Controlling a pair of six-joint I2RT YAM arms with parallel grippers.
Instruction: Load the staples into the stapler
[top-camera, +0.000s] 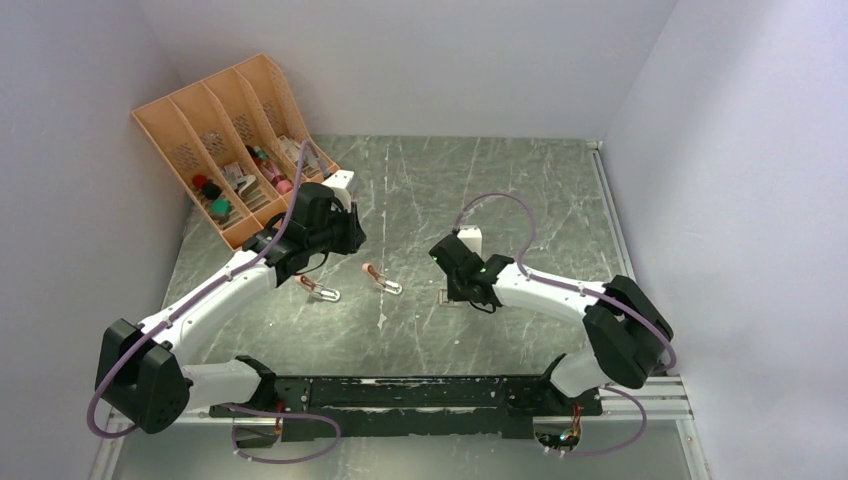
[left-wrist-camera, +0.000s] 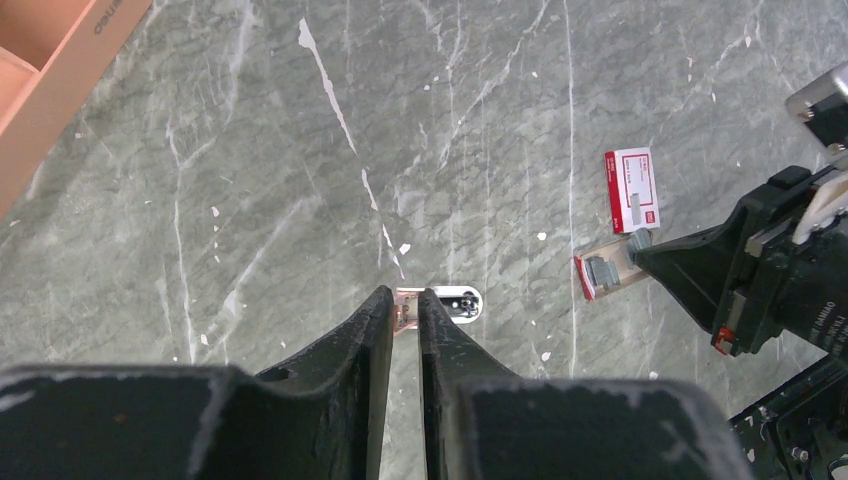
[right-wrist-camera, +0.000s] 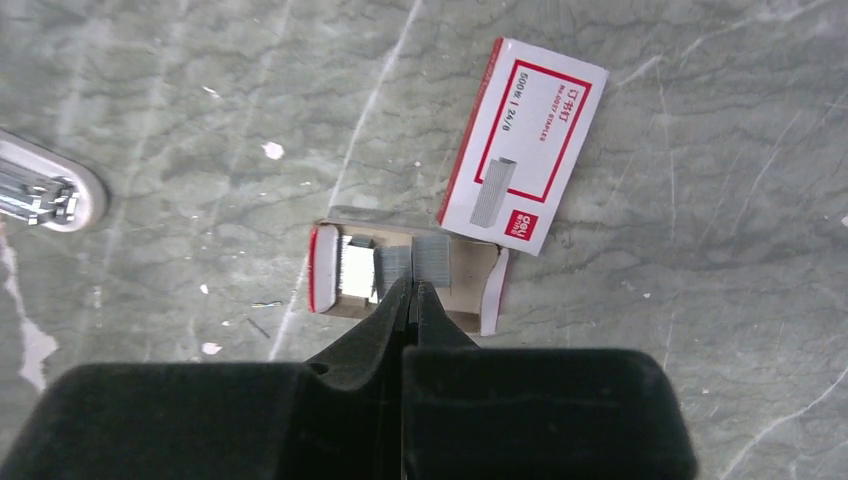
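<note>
Two open staplers lie on the table: the nearer-to-centre stapler and the left stapler. My left gripper hangs above the table, its fingers slightly apart with nothing held; part of a stapler shows below and beyond them. A small open staple tray holds several grey staple strips. My right gripper is shut, its tips overlapping the strips in the tray; I cannot tell whether a thin strip is pinched.
A red and white staple box lies beside the tray, with a grey strip printed on top. A tan organizer with several compartments stands at the back left. The table's back right is clear.
</note>
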